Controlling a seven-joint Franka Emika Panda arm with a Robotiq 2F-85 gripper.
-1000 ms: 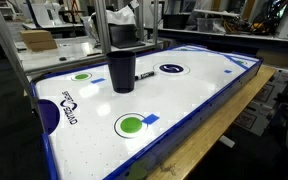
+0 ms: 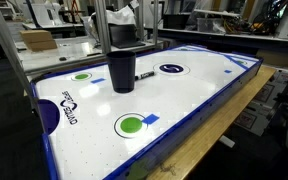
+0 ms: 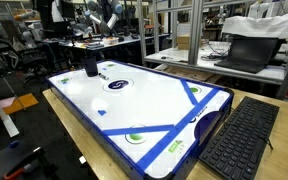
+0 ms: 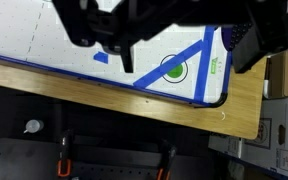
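A black cup (image 2: 121,72) stands upright on the white board (image 2: 199,85), towards its far side in exterior view 1. Close beside it on the board lies a small dark marker-like stick (image 2: 144,75). Exterior view 2 has the same cup (image 3: 92,66) near the board's far left end. The gripper shows only in the wrist view, its dark fingers wide apart and open. Nothing is held between them. Below the gripper are the board's blue-taped edge and a green circle (image 4: 178,72); neither cup nor stick shows in that view.
A black keyboard (image 3: 241,136) lies beside the board's near right end, with a laptop (image 3: 250,52) behind. Metal posts (image 3: 196,30) rise along the back. A wooden table edge (image 4: 134,103) borders the board. Much of the white surface is bare.
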